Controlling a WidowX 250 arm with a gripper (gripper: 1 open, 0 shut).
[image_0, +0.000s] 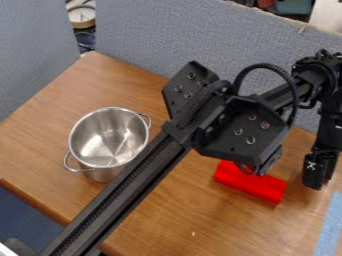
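A large black robot arm crosses the view diagonally, with my gripper (318, 166) pointing down at the right edge of the wooden table, open as far as shows. A red block (250, 183) lies to the left of the gripper, below the arm's joint and partly hidden by it. A steel pot (107, 138) with side handles stands on the left part of the table, partly behind the arm.
A grey padded wall (160, 35) runs along the back and left. A blue strip (330, 225) lies at the lower right. The table is clear left of the pot and below the red block.
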